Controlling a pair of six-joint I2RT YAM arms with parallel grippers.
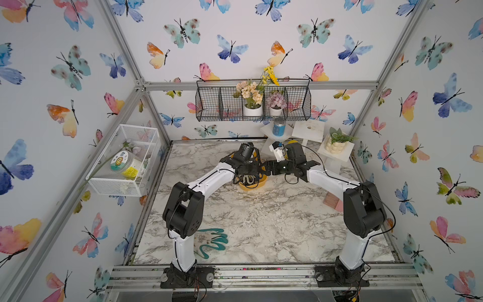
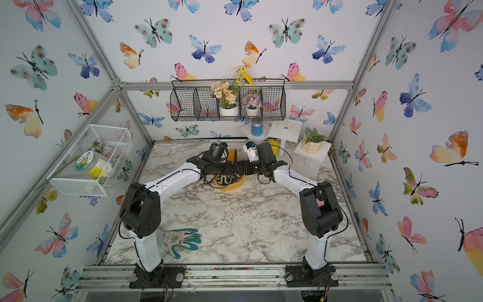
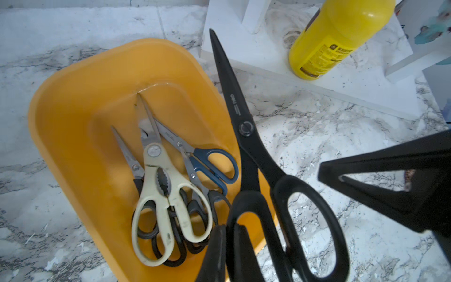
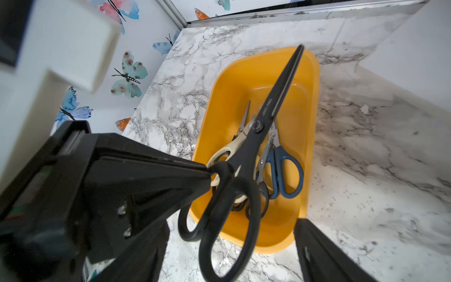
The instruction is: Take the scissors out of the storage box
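Note:
Large black scissors [image 3: 245, 129] hang over the yellow storage box [image 3: 79, 108], held at a handle by my left gripper, shut on them. My right gripper faces the handles from the right, part open, close around them in the right wrist view; whether it touches them is unclear. Inside the box lie several other scissors, among them cream-handled ones [image 3: 185, 211] and blue-handled ones [image 4: 293, 185].
A yellow bottle [image 3: 333, 42] stands on white shelving behind the box. A wire basket with flowers hangs on the back wall. A teal glove [image 2: 183, 241] lies at the front left. The front middle is clear.

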